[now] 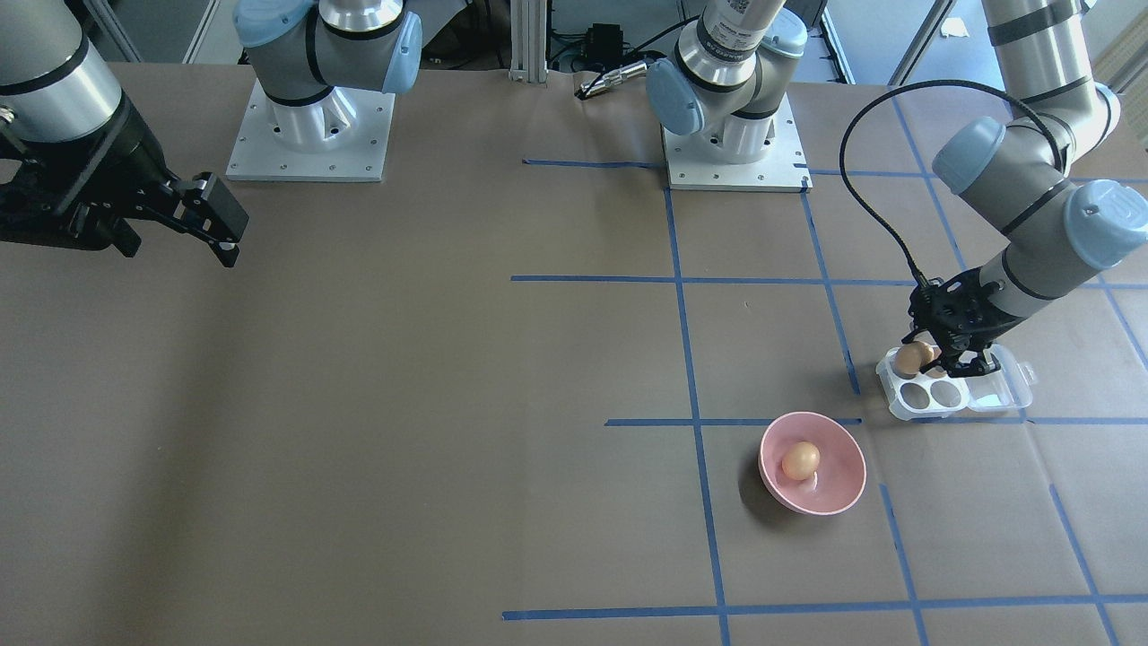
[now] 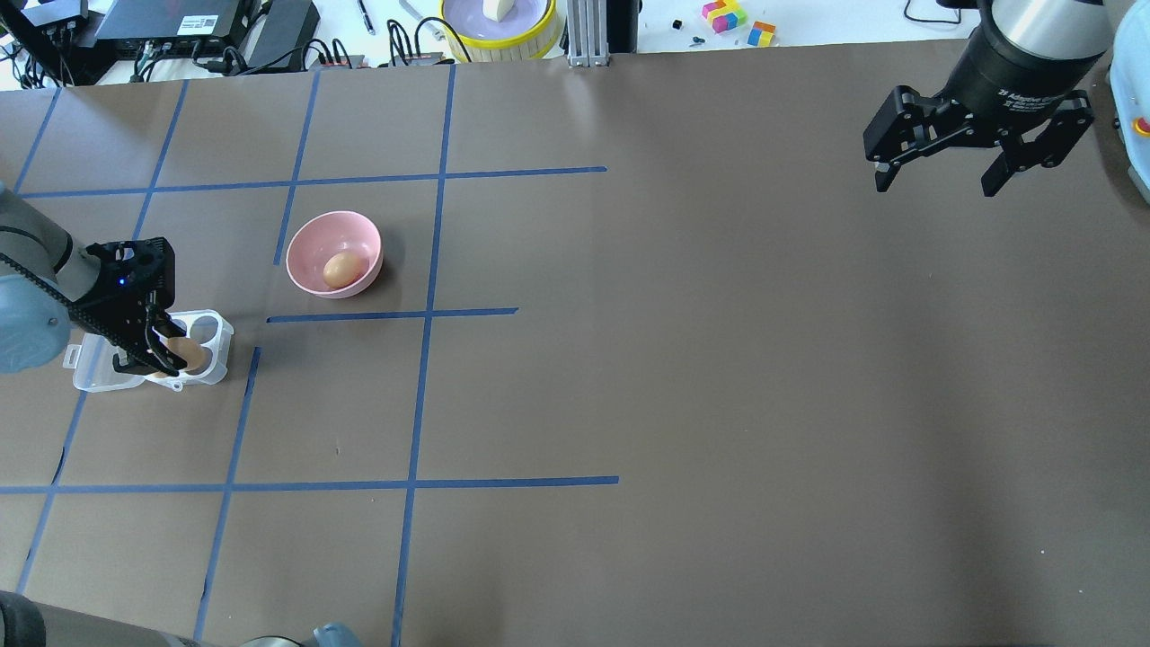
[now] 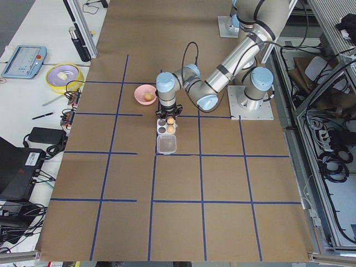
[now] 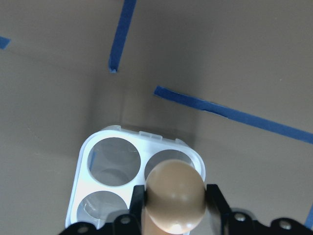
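Observation:
The gripper sits at the white plastic egg carton (image 4: 86, 181), its fingers either side of a brown egg (image 4: 175, 196), shut on it just above a hole. A second egg shows beneath that one, partly hidden in the left wrist view. The two other holes in that view are empty. The carton's clear lid (image 3: 167, 144) lies open beside it. A pink bowl (image 1: 769, 463) stands apart from the carton and holds an egg (image 1: 799, 461).
An idle black gripper (image 2: 970, 135) hangs at the far side of the table. Other arm bases stand along the table's edge. The taped table (image 2: 701, 377) is mostly clear around the bowl and carton.

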